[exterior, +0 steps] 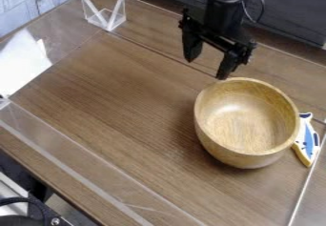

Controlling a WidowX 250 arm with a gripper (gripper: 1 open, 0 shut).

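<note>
The black gripper [208,56] hangs open over the back middle of the table, behind and above a round wooden bowl [245,123]. Nothing shows between its fingers. The bowl stands on the right half of the wooden table and looks empty from this angle. Beside it on the right lies a white object with blue and yellow markings [306,139].
A clear plastic bracket [105,15] stands at the back left. A white sheet [18,63] is at the left edge, and a dark wall closes off the back. The middle and front left of the table are clear. Cables show at the lower left corner.
</note>
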